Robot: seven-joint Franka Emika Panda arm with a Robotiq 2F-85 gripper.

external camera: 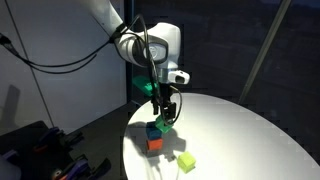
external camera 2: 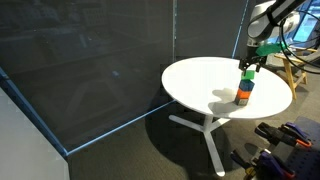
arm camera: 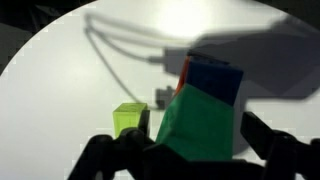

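An orange block [external camera: 154, 144] stands on the round white table, with a blue block [external camera 2: 245, 86] stacked on it. Tilted against the top of this stack is a green block [external camera: 165, 125], leaning to the right of the blue one in exterior view 1. My gripper is directly above; its dark fingers stand apart on either side of the green block, with a gap showing at the right. In the wrist view the green block [arm camera: 200, 123] fills the middle and partly hides the blue and orange blocks behind it.
A yellow-green block [external camera: 186, 161] lies by itself on the table, to the right of the stack in exterior view 1. Much of the white tabletop [external camera 2: 200, 75] is clear.
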